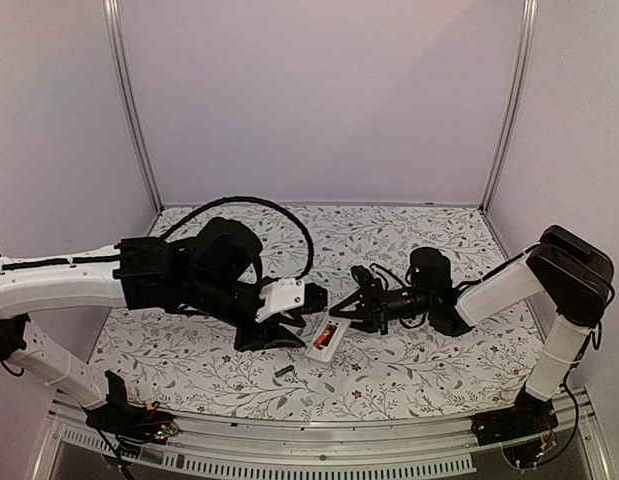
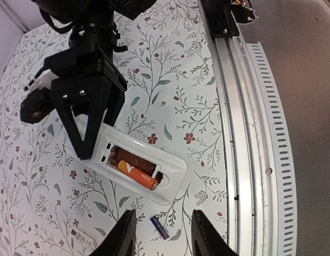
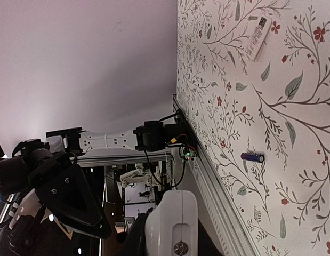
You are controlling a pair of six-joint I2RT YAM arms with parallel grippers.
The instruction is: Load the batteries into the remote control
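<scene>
The white remote [image 1: 325,343] is held at one end by my right gripper, which is shut on it; its open compartment shows an orange battery [image 2: 137,175] lying inside, with an empty dark space beside it. A loose purple battery lies on the floral mat below the remote, also seen in the right wrist view as a small battery [image 3: 252,157]. My left gripper is open, its fingertips above the mat either side of the loose battery, higher than it.
A white labelled strip [image 2: 83,238] lies on the mat left of the loose battery. The metal rail [image 2: 244,160] runs along the table's edge; the mat around is mostly clear.
</scene>
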